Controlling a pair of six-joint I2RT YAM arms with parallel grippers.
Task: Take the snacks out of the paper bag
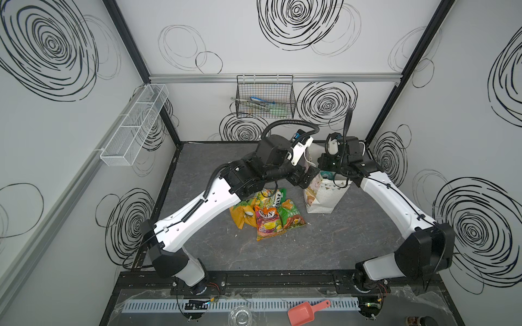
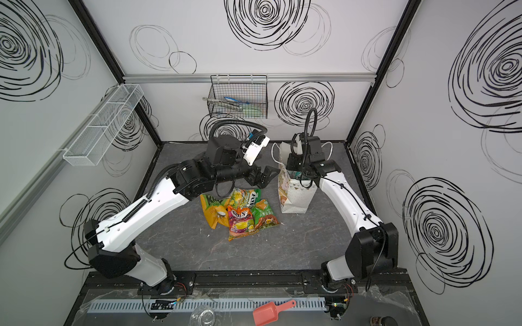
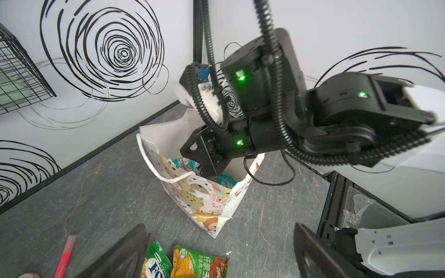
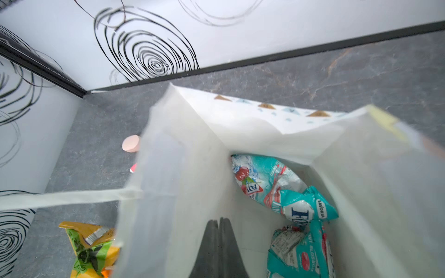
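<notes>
The white paper bag (image 2: 299,197), with animal pictures on its side, stands upright at the table's right. Deep inside it, the right wrist view shows a teal snack bag (image 4: 266,180) and a second teal packet (image 4: 301,252) nearer the camera. My right gripper is shut, its fingertips together over the bag's opening with nothing between them; both teal packets lie outside the fingers. To the left of the bag, my left gripper is open and empty, fingers spread wide in its own view. A green snack packet (image 1: 291,213) lies on the table to the left of the bag.
Beside the green packet lie an orange-red packet (image 1: 268,221), a yellow packet (image 1: 243,215) and a yellow-green one. My left arm (image 1: 209,203) reaches over the table left of this pile. The front table area (image 1: 326,247) is clear.
</notes>
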